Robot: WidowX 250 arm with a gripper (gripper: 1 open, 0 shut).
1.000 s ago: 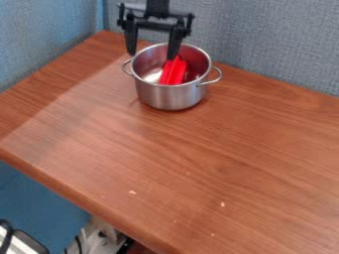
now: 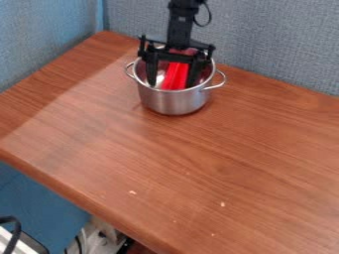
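A stainless steel pot (image 2: 169,99) with two side handles stands on the wooden table (image 2: 199,179) near the back. My black gripper (image 2: 173,68) reaches down from the top into the pot, its fingers either side of a red object (image 2: 175,79). The red object lies inside the pot, partly hidden by the gripper. Whether the fingers touch or hold it cannot be told.
Grey-blue padded walls (image 2: 265,50) close off the back and left. The front and right of the table are clear. Some cables and hardware sit below the table's edge at the lower left.
My gripper has moved to the right, over the red object in the pot. The pot has shifted slightly to the right and front.
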